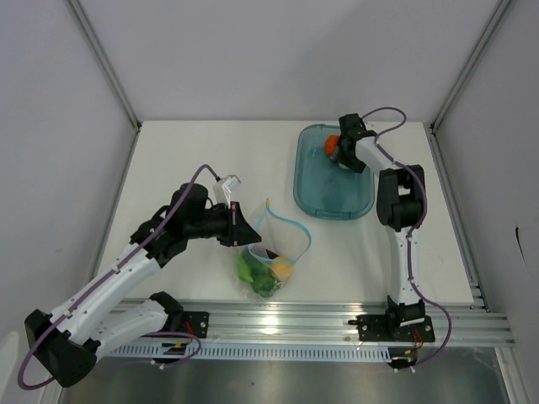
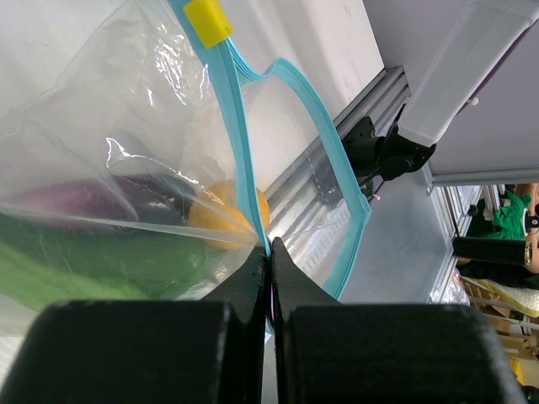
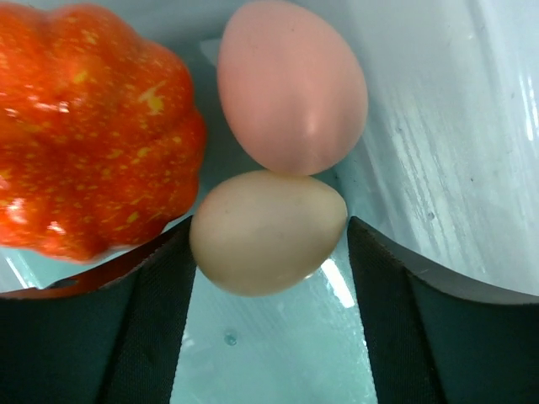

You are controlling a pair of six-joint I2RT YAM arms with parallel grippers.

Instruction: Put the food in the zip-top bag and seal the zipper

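A clear zip bag with a blue zipper rim stands mouth open near the table's front. Inside show a green food item, a purple one and a yellow-orange one. My left gripper is shut on the bag's rim. Over in the blue tray, my right gripper has its fingers on either side of a pale egg. They appear close to or against its sides; a firm grip cannot be made out. A pinkish egg touches the pale one. Beside them lies an orange pumpkin-like item.
The bag's yellow slider sits along the zipper, away from my left fingers. The tray's front half is empty. White table lies clear to the left of the tray.
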